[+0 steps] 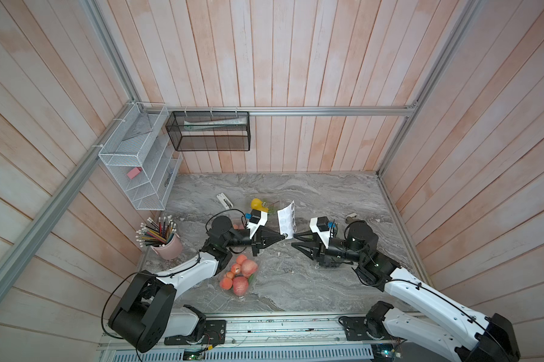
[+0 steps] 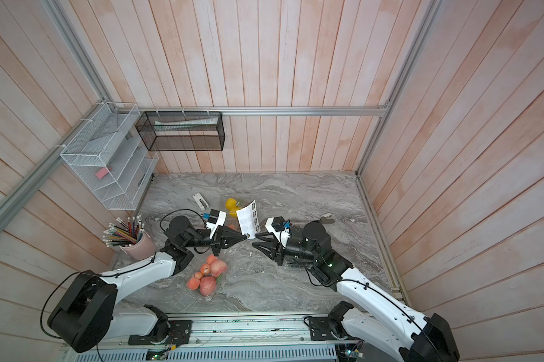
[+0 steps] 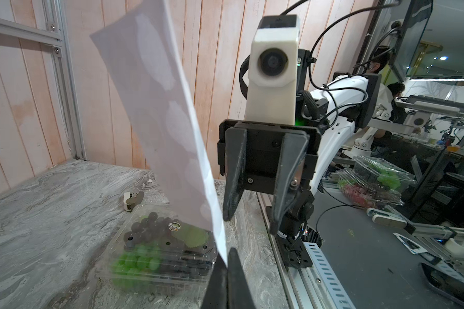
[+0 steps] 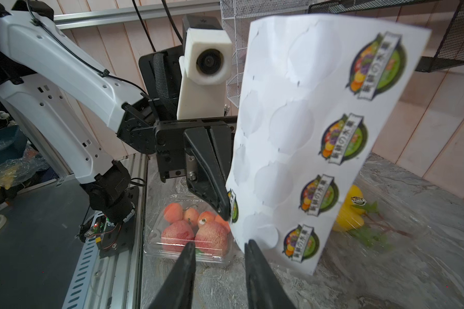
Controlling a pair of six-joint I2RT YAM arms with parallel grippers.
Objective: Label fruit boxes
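Observation:
A white sticker sheet [image 4: 286,128] with round fruit labels down one side hangs upright in the middle. My left gripper is shut on the lower edge of this sheet, also visible in the top left view. Facing it from the right, my right gripper [image 1: 296,243] stands part open just beside the sheet, nothing between its fingertips. A clear box of peaches [image 4: 194,234] lies below the left arm. The box of grapes [image 3: 162,247] is beneath the right arm. Behind the sheet sits a box with a yellow fruit [image 4: 351,206], which bears one label.
A pink pencil pot [image 1: 168,246] stands at the left, near the white wire shelf [image 1: 142,163]. A black mesh basket [image 1: 208,131] hangs on the back wall. A small white object [image 1: 224,201] lies at the back left. The front middle of the table is clear.

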